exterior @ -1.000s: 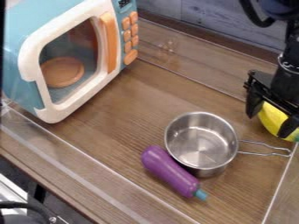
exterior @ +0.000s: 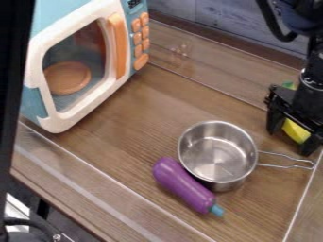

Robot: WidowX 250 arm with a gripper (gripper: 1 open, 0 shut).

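My black gripper [exterior: 290, 118] is at the right edge, open, low over a yellow object [exterior: 297, 131] that it largely hides; a small green piece shows behind it. A steel pan [exterior: 217, 151] with a wire handle sits just left and in front of it. A purple toy eggplant [exterior: 184, 186] lies beside the pan, toward the front.
A toy microwave [exterior: 82, 66] with an orange handle stands at the left, a round orange disc inside. The middle of the wooden counter [exterior: 151, 113] is clear. A wall runs along the back.
My gripper has shifted slightly at the right edge, and the yellow object shows less, now more covered by it. The pan, eggplant and microwave have not moved.
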